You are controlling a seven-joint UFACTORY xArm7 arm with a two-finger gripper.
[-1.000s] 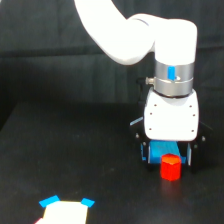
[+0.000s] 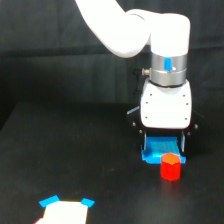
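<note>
A red block (image 2: 170,167), roughly hexagonal in outline, stands on the dark table at the lower right of the camera view. Just behind it lies a flat blue piece (image 2: 155,156), partly covered by the block. Over the blue piece is my gripper (image 2: 164,143), pointing down, its dark fingers spread wide apart. The red block is in front of the fingers, not between them. How close the fingertips come to the blue piece is hard to make out.
At the bottom left edge, a pale object (image 2: 65,212) with blue corner pieces is cut off by the frame. The dark table (image 2: 70,150) is bare across its middle and left. A dark curtain hangs behind.
The arm and gripper have shifted slightly up and to the left in the view, exposing more of the blue piece. The red block has stayed in place.
</note>
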